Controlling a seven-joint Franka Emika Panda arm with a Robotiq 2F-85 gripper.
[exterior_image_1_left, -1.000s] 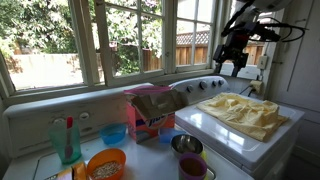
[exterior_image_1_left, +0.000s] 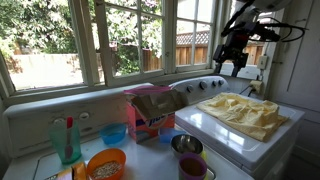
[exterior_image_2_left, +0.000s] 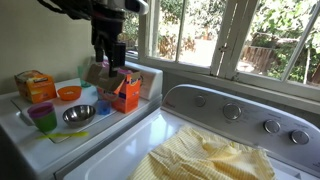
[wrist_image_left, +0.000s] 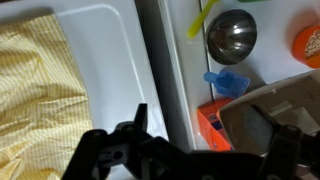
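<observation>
My gripper (exterior_image_1_left: 228, 67) hangs in the air above the washers, pointing down. In the wrist view its two dark fingers stand well apart at the bottom, and the gripper is open with nothing visible between them. Below and to one side, a yellow checked cloth (wrist_image_left: 38, 95) lies rumpled on the white lid. On the neighbouring machine stand an orange detergent box (exterior_image_1_left: 152, 113) with its cardboard flaps up, a metal bowl (wrist_image_left: 232, 37), a blue scoop or cup (wrist_image_left: 228, 83) and an orange bowl (exterior_image_1_left: 106, 163) with small pale bits in it. The gripper touches none of these.
A green cup (exterior_image_1_left: 67, 140), a blue bowl (exterior_image_1_left: 114, 133) and a purple-rimmed cup (exterior_image_1_left: 192, 167) crowd the same machine top. Control panels (exterior_image_2_left: 245, 115) and windows rise behind. The white lid (wrist_image_left: 112, 75) beside the cloth is bare.
</observation>
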